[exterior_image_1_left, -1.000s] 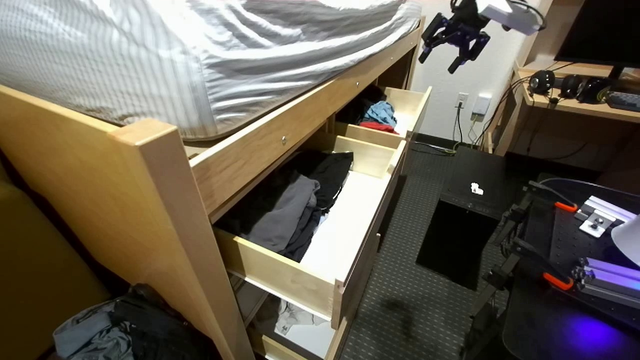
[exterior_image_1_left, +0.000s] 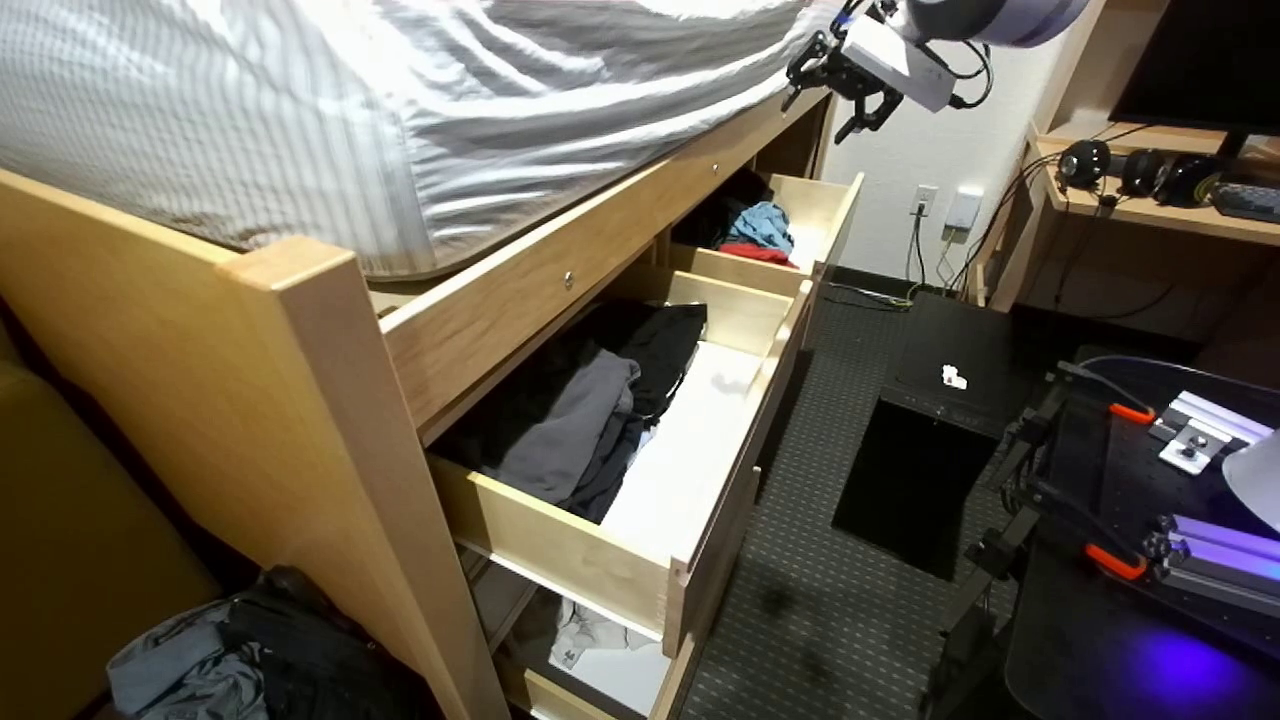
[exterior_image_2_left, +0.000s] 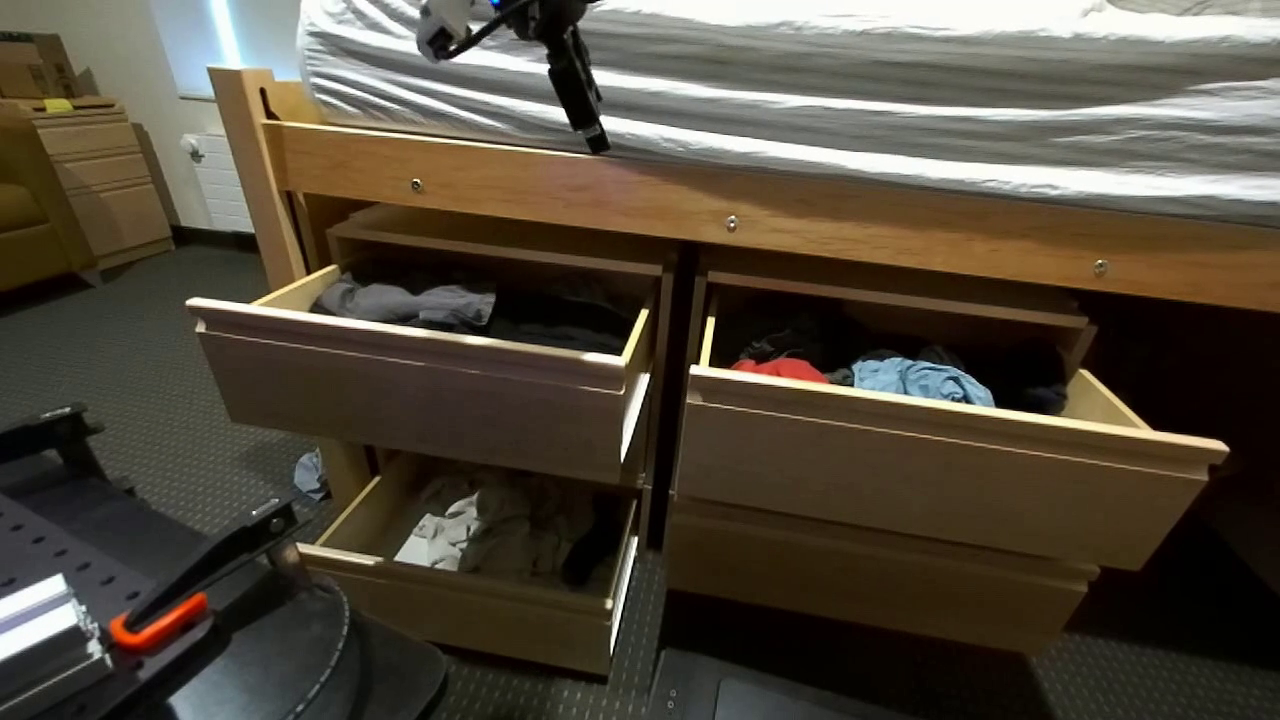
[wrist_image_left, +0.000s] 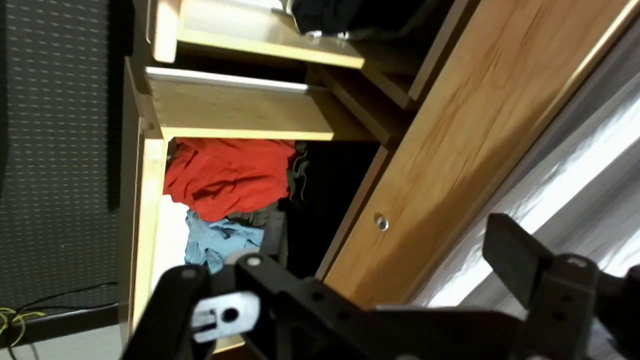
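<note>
High beside the bed's wooden rail (wrist_image_left: 456, 138), my gripper (exterior_image_1_left: 816, 118) hangs open with nothing between its fingers. In the wrist view its two fingers (wrist_image_left: 514, 255) stand wide apart, one over the far drawer and the other in front of the mattress. The far drawer (exterior_image_2_left: 948, 450) is pulled out and holds a red cloth (wrist_image_left: 231, 174), a light blue cloth (wrist_image_left: 219, 240) and dark clothes. The near upper drawer (exterior_image_1_left: 564, 528), out as well, has dark clothes and a grey garment (exterior_image_1_left: 564, 420) along its inner side. Its front strip is bare.
A lower drawer (exterior_image_2_left: 456, 612) stands open under the near one, with pale clothes inside. The mattress (exterior_image_2_left: 840, 96) lies above the rail. Carpeted floor (exterior_image_1_left: 792, 576) runs between the drawers and the black table (exterior_image_1_left: 1080, 672). A desk (exterior_image_1_left: 1152, 216) stands at the back.
In exterior view 1 my gripper has moved left toward the bed rail and turned. It was open before and still is. Drawers and clothes look unchanged.
</note>
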